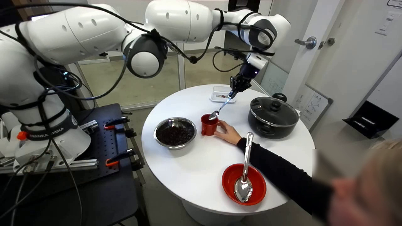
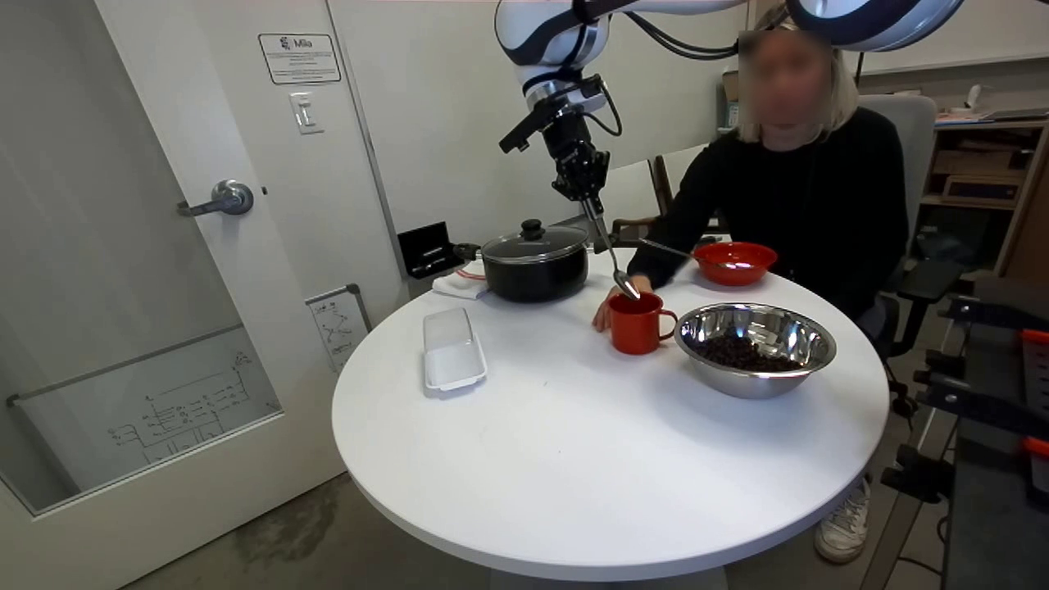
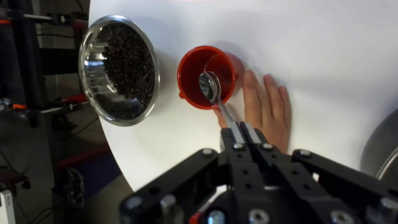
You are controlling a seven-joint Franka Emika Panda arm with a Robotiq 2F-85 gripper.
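Note:
My gripper is shut on the handle of a metal spoon (image 3: 209, 86), which slants down from the fingers. The spoon's bowl is at the mouth of a red mug (image 3: 189, 91); whether it touches the rim, I cannot tell. In the wrist view no beans show inside the mug. A person's hand (image 3: 266, 108) rests against the mug's side. Beside the mug stands a steel bowl (image 2: 755, 383) partly filled with dark beans (image 3: 128, 67).
A black lidded pot (image 1: 273, 126) stands right of the mug in exterior view 1. A red bowl (image 1: 228, 180) with a large spoon (image 1: 243, 188) sits near the person. There is also a clear container (image 2: 453, 349). The person's arm (image 1: 282, 169) crosses the table.

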